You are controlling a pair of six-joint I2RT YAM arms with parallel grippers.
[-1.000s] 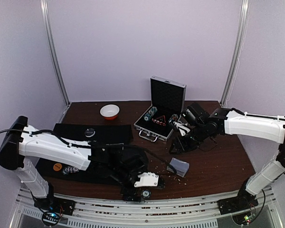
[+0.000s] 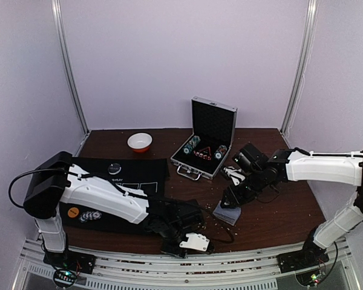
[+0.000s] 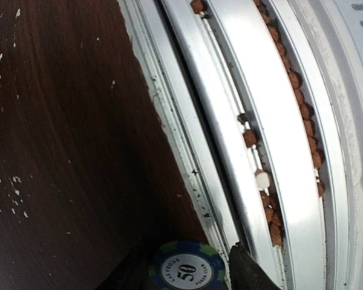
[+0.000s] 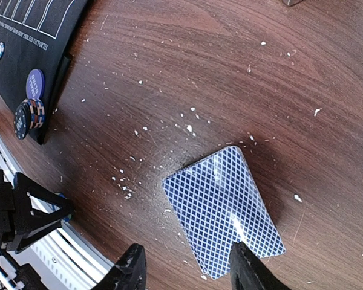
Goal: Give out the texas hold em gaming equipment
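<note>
A blue and green poker chip (image 3: 187, 270) marked 50 lies by the table's front edge, in the left wrist view. My left gripper is partly open around it, with a sliver of space beside the right fingertip. From the top that chip is hidden under the left hand. A deck of blue-patterned cards (image 4: 221, 202) rests flat on the wood. My right gripper hangs over the deck's near side, open, its right finger (image 4: 245, 266) overlapping the deck's corner in view. The black playing mat (image 2: 154, 169) is partly covered by my left arm.
An open silver case (image 2: 190, 172) with chip stacks stands at the back centre. Behind the mat is a red and white bowl (image 2: 140, 141). Several chips lie on the mat, including an orange one (image 2: 73, 212). Metal rails (image 2: 187, 269) border the table's front.
My left hand has shifted right and now covers the chip that showed on the table earlier. The right hand has come forward, toward the front edge, to the card deck.
</note>
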